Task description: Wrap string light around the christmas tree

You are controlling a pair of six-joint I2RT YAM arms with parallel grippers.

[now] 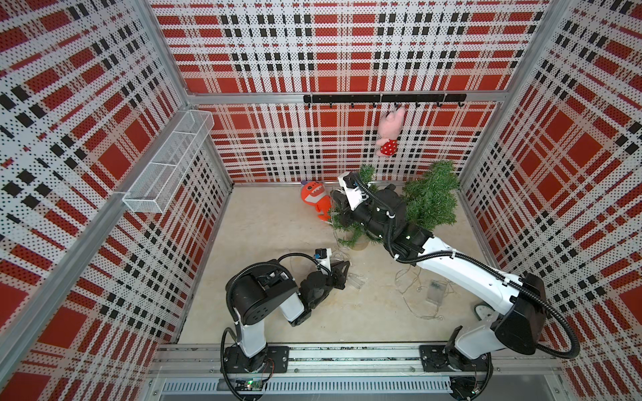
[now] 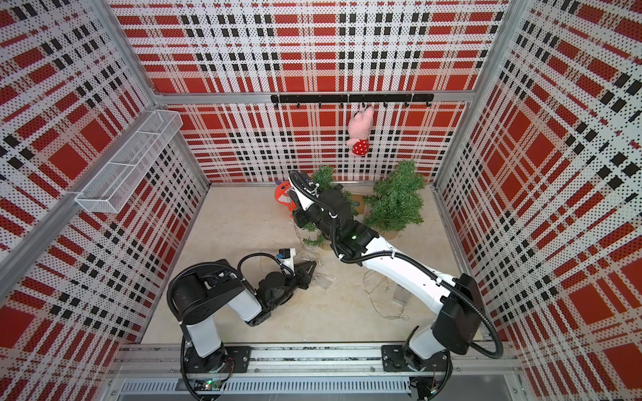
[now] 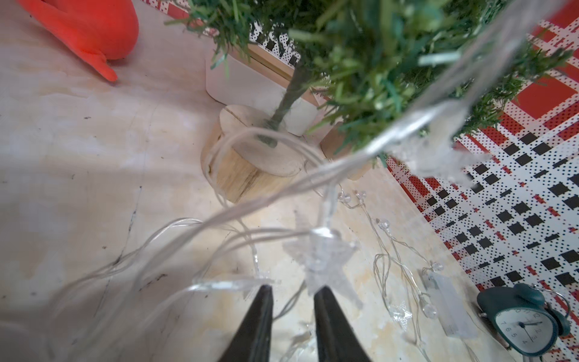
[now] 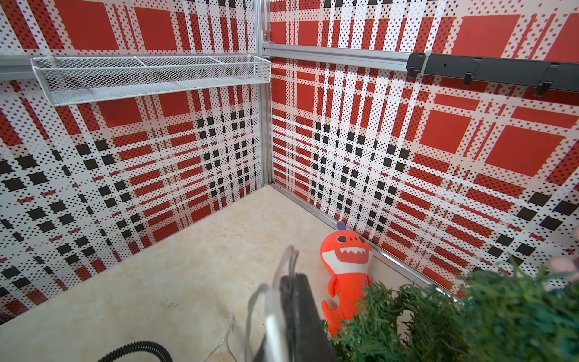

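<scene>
The small Christmas tree (image 3: 374, 66) on its wooden base (image 3: 241, 175) stands mid-table, partly hidden by my right arm in the top views. My right gripper is held high at the tree's left side, shut, with the light wire (image 4: 274, 289) running over its fingers. Low in front of the tree, my left gripper has its fingertips apart, among loose wires; clear star bulbs (image 3: 319, 259) hang close above it. More string light lies on the table to the right.
An orange shark plush (image 4: 343, 283) lies at the back left. A second tree (image 1: 431, 193) stands back right, an alarm clock (image 3: 524, 319) at the right. A pink plush (image 1: 390, 130) hangs on the rail; a wire basket (image 1: 167, 160) is on the left wall. The left table is clear.
</scene>
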